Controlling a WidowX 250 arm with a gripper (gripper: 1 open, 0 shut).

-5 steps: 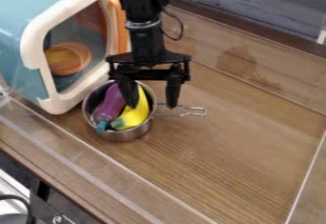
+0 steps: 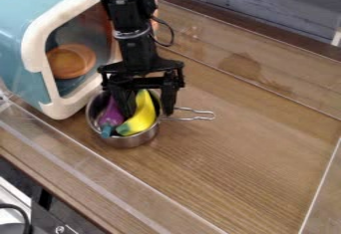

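My black gripper hangs open over a steel pot with a wire handle to the right, its fingers reaching down around the pot's contents. Inside the pot lie a purple eggplant and a yellow banana-like toy, both partly hidden by the gripper.
A blue and white toy oven or microwave with an orange bowl inside stands at the left, close behind the pot. The wooden counter is clear to the right. A wall closes the back.
The gripper has moved slightly left and lower over the pot in the last second. The pot and the things in it look nearly unchanged.
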